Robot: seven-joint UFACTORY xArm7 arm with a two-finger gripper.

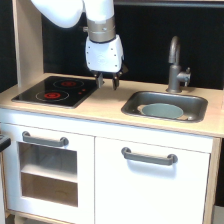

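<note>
My white gripper [107,80] hangs above the wooden counter between the stovetop and the sink, its black fingers pointing down and apart with nothing seen between them. A black stovetop [55,92] with red rings lies on the left. A metal sink [185,102] on the right holds a teal plate [160,109].
A grey faucet [174,68] stands behind the sink. The counter [100,118] is otherwise clear. Below are white doors [150,190] with grey handles, the left one with a window onto an empty-looking shelf. A dark object is cut off at the left edge.
</note>
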